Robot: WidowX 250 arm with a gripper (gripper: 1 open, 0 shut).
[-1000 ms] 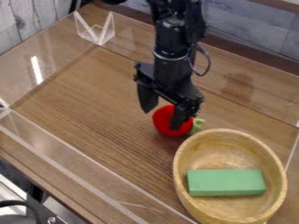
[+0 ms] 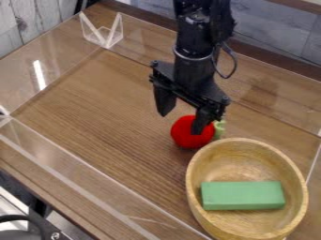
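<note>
My black gripper (image 2: 186, 99) hangs in the camera view just above and behind a red round object (image 2: 192, 131), with its fingers spread open. A small green piece shows at the red object's right side. Whether a finger touches the red object is hard to tell.
A tan bowl (image 2: 207, 173) at the lower right holds a green block (image 2: 241, 195). A clear plastic V-shaped object (image 2: 104, 30) stands at the upper left. The wooden table (image 2: 88, 122) is clear on the left. Cables lie at the lower left corner.
The gripper is higher than about a second ago, when it was down over the red object, and more of the red object now shows.
</note>
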